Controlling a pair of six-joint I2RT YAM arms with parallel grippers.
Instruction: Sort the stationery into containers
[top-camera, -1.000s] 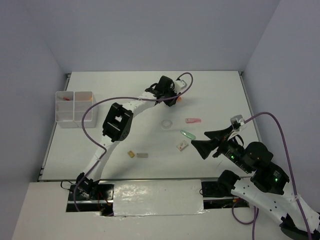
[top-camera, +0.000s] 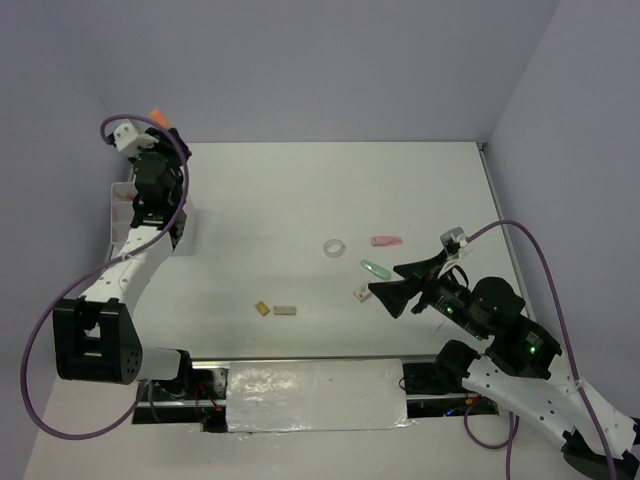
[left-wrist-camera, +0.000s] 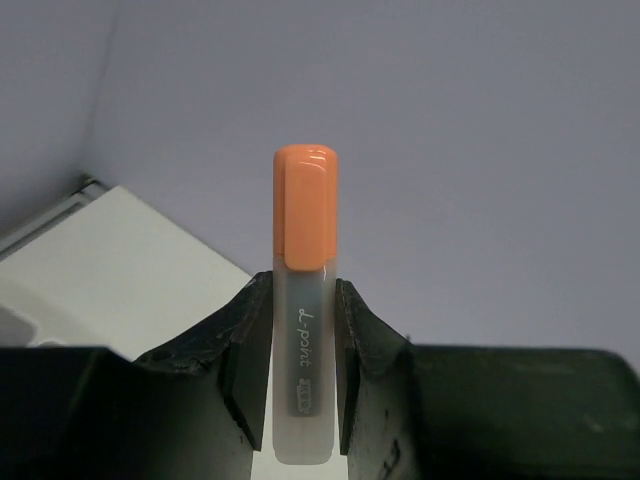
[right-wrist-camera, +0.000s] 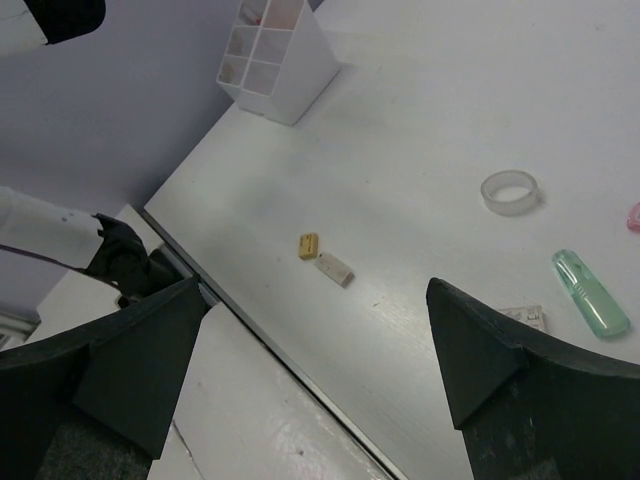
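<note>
My left gripper is shut on an orange-capped highlighter (left-wrist-camera: 305, 220), held upright over the white divided container (top-camera: 120, 210) at the back left. My right gripper (top-camera: 405, 290) stands open at the right, its fingers empty. On the table lie a green highlighter (top-camera: 376, 270), a pink item (top-camera: 386, 241), a clear tape ring (right-wrist-camera: 510, 205), a small yellow piece (top-camera: 262, 308), a grey block (top-camera: 285, 310) and a pale item (top-camera: 362, 293) beside the green one.
The white table (top-camera: 250, 200) is clear in its middle-left and back. Walls border it at the back and sides, and the container sits along the left edge.
My left arm has swung from the back middle leftward to above the container, carrying the orange highlighter. The right arm has shifted slightly, and the table items are unmoved.
</note>
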